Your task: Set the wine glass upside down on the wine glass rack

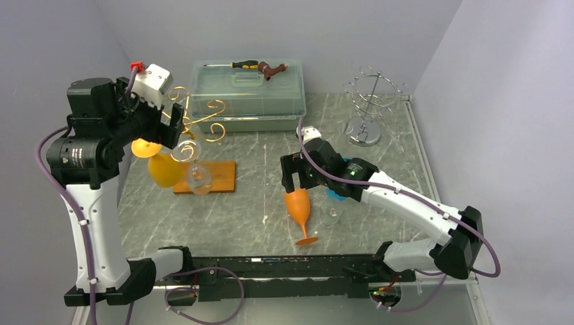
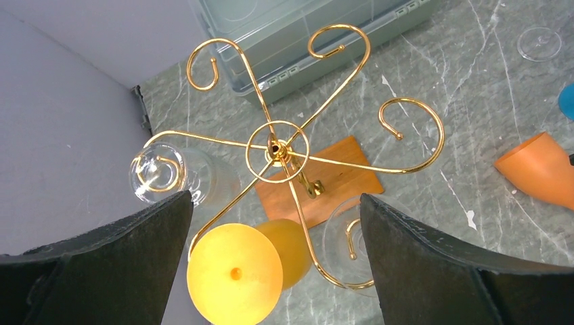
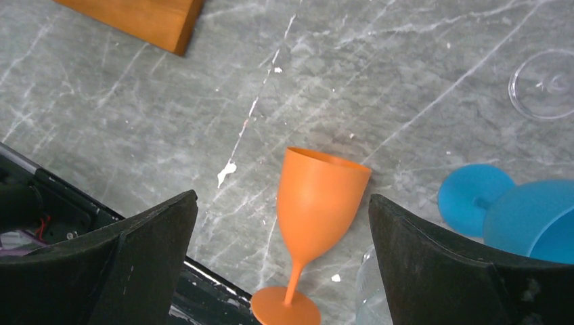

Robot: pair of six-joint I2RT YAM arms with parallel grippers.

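The gold wine glass rack [image 2: 277, 154] has curled arms and a wooden base [image 2: 326, 177]. Hanging upside down on it are a yellow glass [image 2: 235, 274] and clear glasses, one at the left [image 2: 159, 172] and one at the lower right [image 2: 338, 233]. My left gripper is open above the rack, nothing between its fingers. On the grey table an orange wine glass [image 3: 318, 203] lies on its side, foot toward the front. Over it my right gripper is open, its fingers apart and empty. A blue glass [image 3: 528, 213] and a clear glass [image 3: 371, 291] stand to its right.
A silver rack [image 1: 369, 108] stands at the back right, with a clear glass foot [image 3: 547, 84] near it. Behind the gold rack is a lidded green box [image 1: 247, 98] bearing a screwdriver [image 1: 244, 65]. Table left of the orange glass is bare.
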